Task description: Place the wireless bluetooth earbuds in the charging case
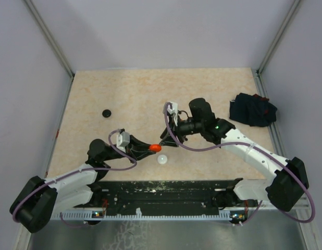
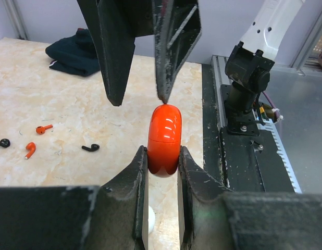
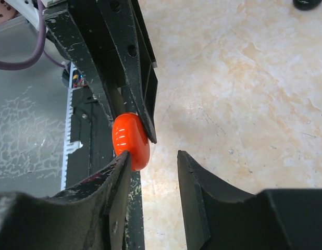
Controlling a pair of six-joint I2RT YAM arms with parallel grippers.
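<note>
My left gripper (image 1: 149, 148) holds the red-orange oval charging case (image 2: 164, 138) between its fingertips, raised over the table near the front middle. My right gripper is just beside the case, its fingers apart with nothing clearly between them; in the left wrist view its fingers hang above the case, one very near its top. On the table in the left wrist view lie red earbuds (image 2: 30, 150), and black earbuds (image 2: 90, 148).
A white round object (image 1: 162, 159) lies below the grippers. A black round object (image 1: 106, 113) is at the left. A dark folded cloth (image 1: 252, 109) sits at the right. The back of the table (image 1: 150, 88) is clear.
</note>
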